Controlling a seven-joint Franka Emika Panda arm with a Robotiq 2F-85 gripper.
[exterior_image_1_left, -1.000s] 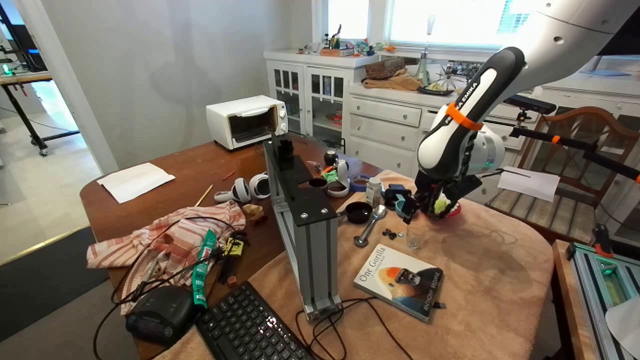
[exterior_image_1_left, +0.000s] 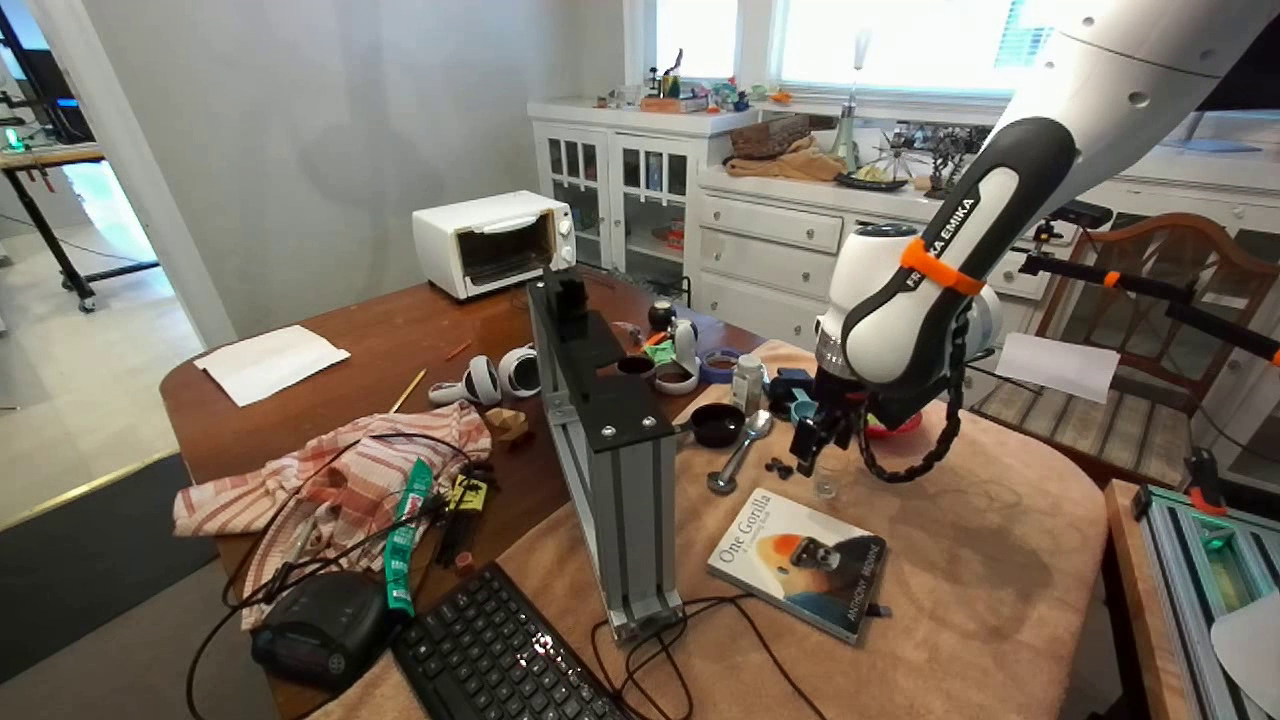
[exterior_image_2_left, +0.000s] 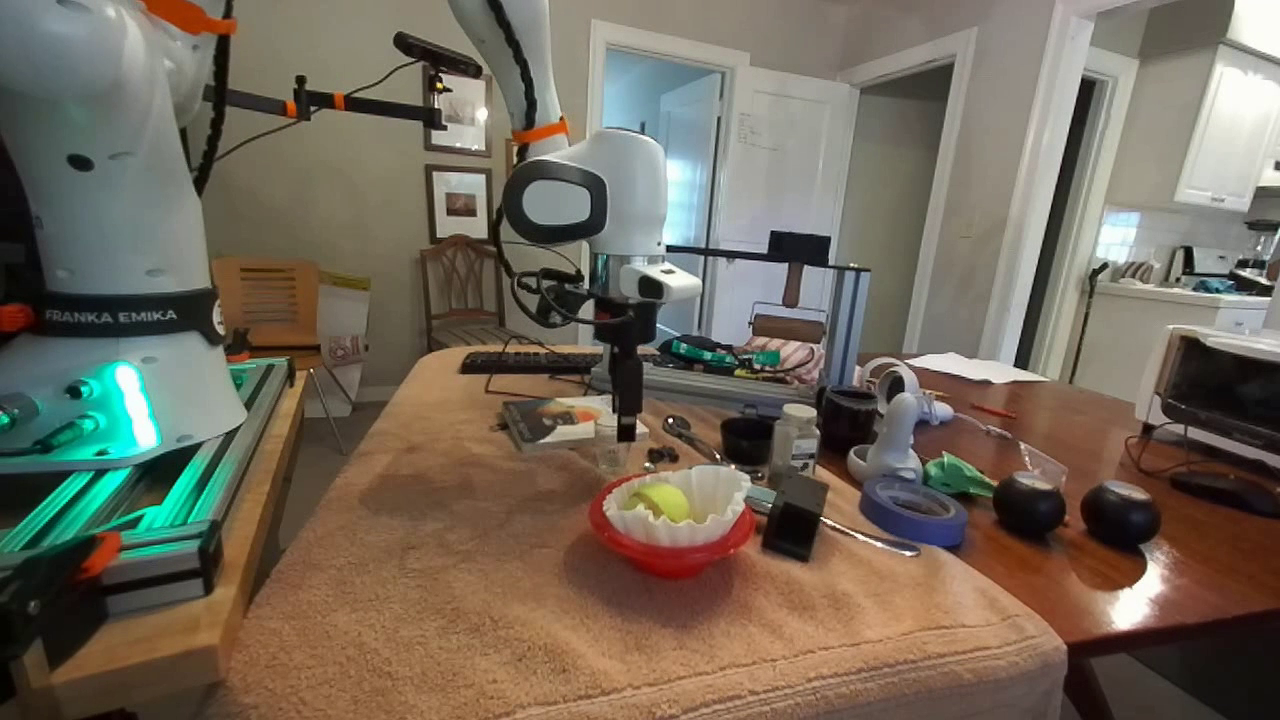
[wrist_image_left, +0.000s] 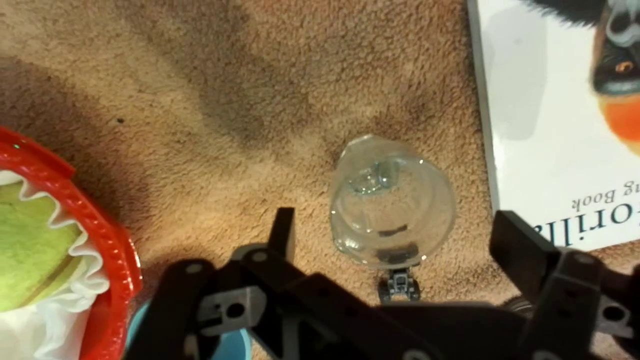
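A clear, empty-looking glass cup (wrist_image_left: 393, 204) stands on the tan towel, its round rim facing the wrist camera. My gripper is open above it, one finger (wrist_image_left: 282, 235) off to the left of the cup and the other (wrist_image_left: 519, 243) off to the right, near the book. Nothing is held between them. In exterior view 2 the gripper (exterior_image_2_left: 626, 432) points straight down with the glass cup (exterior_image_2_left: 612, 454) just below and behind it, faint against the towel. The gap in height between fingertips and rim is hard to tell.
Close by lie a picture book (exterior_image_1_left: 798, 562), a red bowl (exterior_image_2_left: 672, 558) with a paper liner and a yellow-green ball (exterior_image_2_left: 657, 502), small dark pieces (exterior_image_1_left: 780, 467), a spoon (exterior_image_1_left: 741, 452) and a black cup (exterior_image_1_left: 716, 425). The towel's front (exterior_image_2_left: 480, 612) is clear.
My arm has turned from a tilted pose to a more upright one. The gripper has shifted slightly left and down, over the glass cup. The objects on the table look unmoved.
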